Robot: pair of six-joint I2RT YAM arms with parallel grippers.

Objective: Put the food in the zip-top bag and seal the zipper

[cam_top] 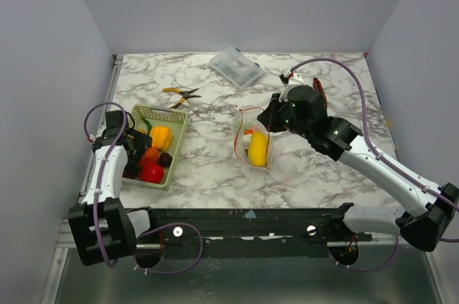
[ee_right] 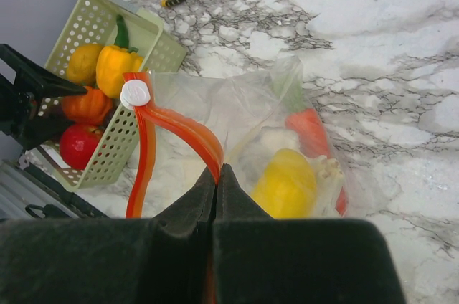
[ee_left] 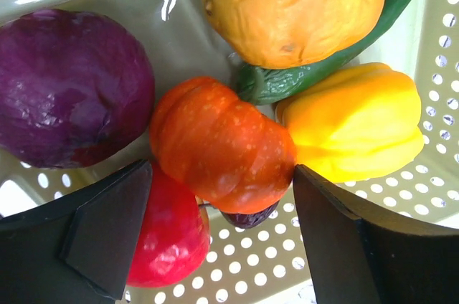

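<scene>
In the left wrist view an orange pumpkin (ee_left: 224, 145) lies between the fingers of my left gripper, which stands open low over it. Around it in the basket (cam_top: 183, 132) are a purple round vegetable (ee_left: 68, 89), a red one (ee_left: 168, 236), a yellow pepper (ee_left: 355, 121), a yellow-orange fruit (ee_left: 294, 10), a green cucumber (ee_left: 333, 67) and a small dark one (ee_left: 249, 218). My right gripper is shut on the orange rim of the clear zip bag (ee_right: 197, 96). The bag's mouth is open, with a yellow item (ee_right: 287, 186) and a reddish item (ee_right: 308, 132) inside.
Yellow-handled pliers (cam_top: 183, 94) lie behind the basket. A flat clear plastic box (cam_top: 237, 67) rests at the back. A white slider (ee_right: 135, 94) sits on the bag's rim. Marble table is bare between basket and bag.
</scene>
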